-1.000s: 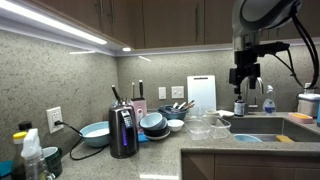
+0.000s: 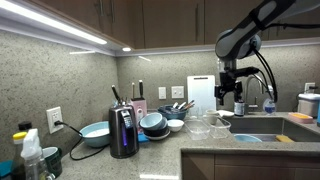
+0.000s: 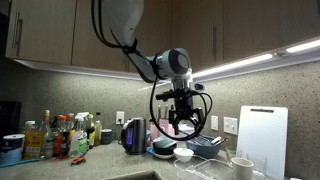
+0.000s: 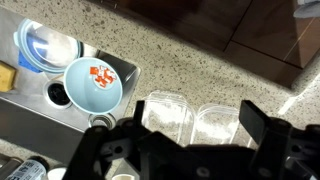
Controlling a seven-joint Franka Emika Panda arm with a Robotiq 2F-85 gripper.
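Observation:
My gripper is open with nothing between its fingers, pointing down over the counter. Two clear plastic containers [image 4: 165, 112] lie below it in the wrist view, partly covered by the gripper's body. In exterior view 1 the gripper [image 2: 229, 91] hangs above the clear containers [image 2: 198, 128], left of the sink. Exterior view 2 shows the gripper [image 3: 190, 126] in the air over the dish area. A light blue bowl [image 4: 88, 98] with orange-and-white pieces in it appears left of the gripper in the wrist view.
A metal sink [image 2: 272, 126] adjoins the containers. A black kettle [image 2: 123, 132] and stacked bowls [image 2: 153, 123] stand to their left. Several bottles [image 3: 45, 132] line the counter's far left in exterior view 2. The front counter strip [image 2: 170, 155] is clear.
The arm has swung left and the gripper has come a little lower, from over the sink side to above the clear containers. The counter objects have not moved.

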